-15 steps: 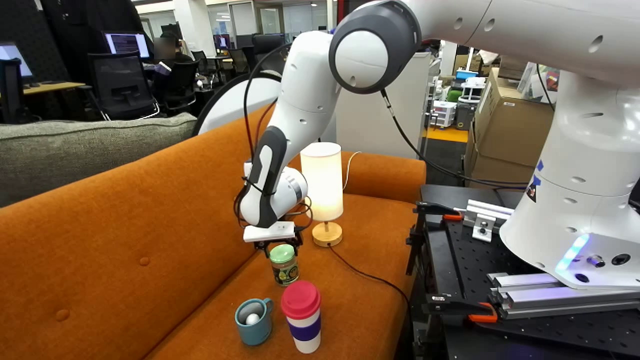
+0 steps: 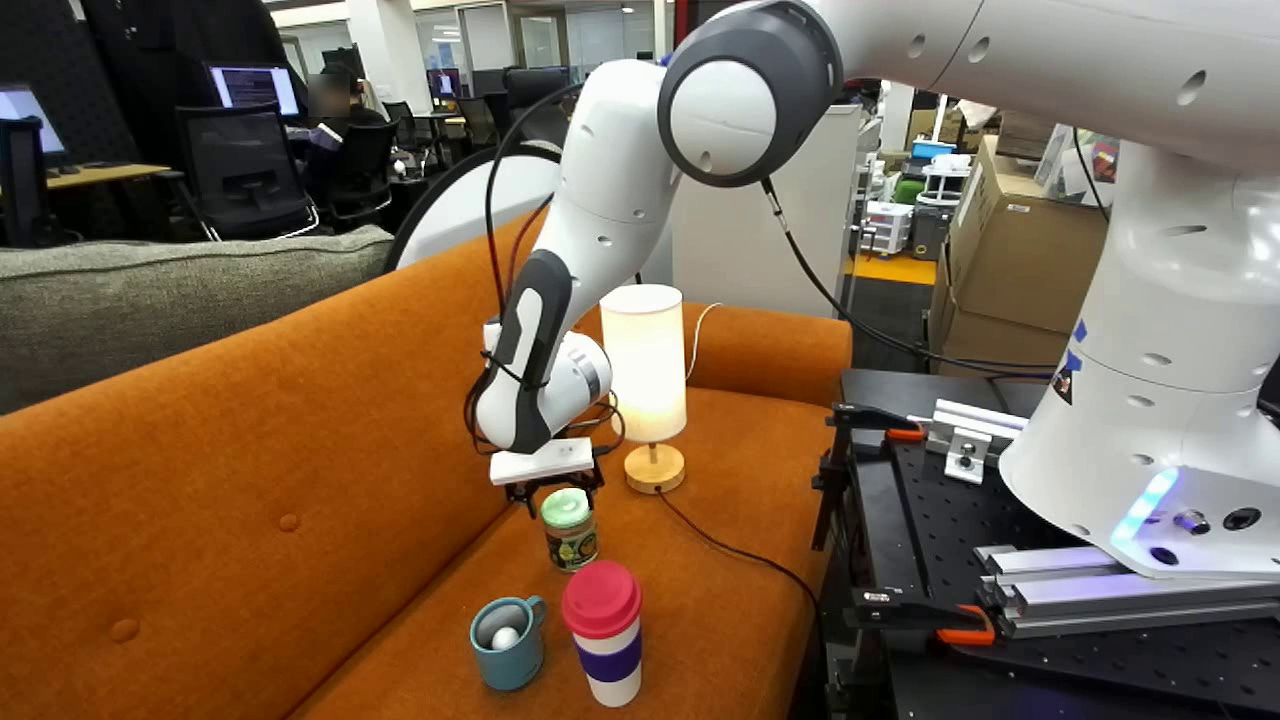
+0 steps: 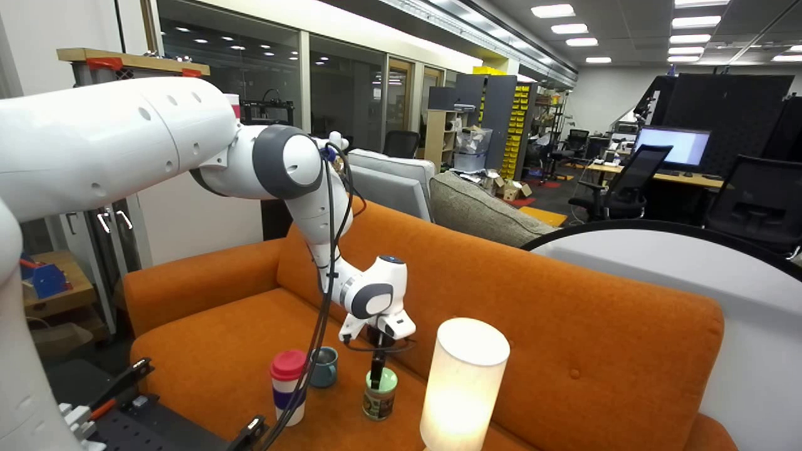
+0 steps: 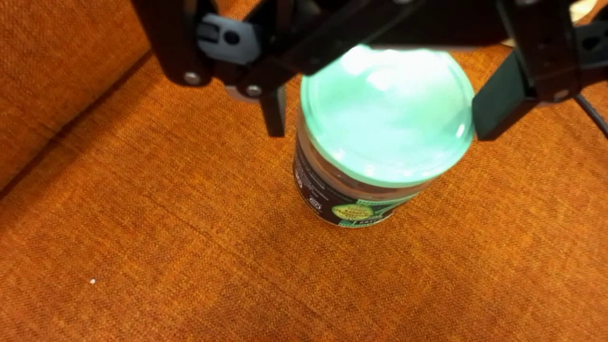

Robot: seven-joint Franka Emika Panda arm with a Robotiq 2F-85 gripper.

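A jar with a pale green lid (image 4: 387, 119) and a dark label stands upright on the orange couch seat. My gripper is open above it, its two fingers on either side of the lid. The right finger (image 4: 501, 102) is close against the lid's edge, while a small gap shows between the left finger and the lid. In exterior view 1 the jar (image 2: 570, 546) sits just below the gripper, and exterior view 2 shows a dark finger over the jar (image 3: 378, 406).
A blue mug (image 2: 506, 660) with a white round thing inside and a red-lidded cup (image 2: 606, 636) stand near the jar. Behind it a lit lamp (image 2: 644, 360) stands, its cord crossing the seat. The couch backrest (image 2: 300, 480) rises alongside.
The gripper and wrist have barely moved in exterior view 1. The jar, mug and cup look unmoved.
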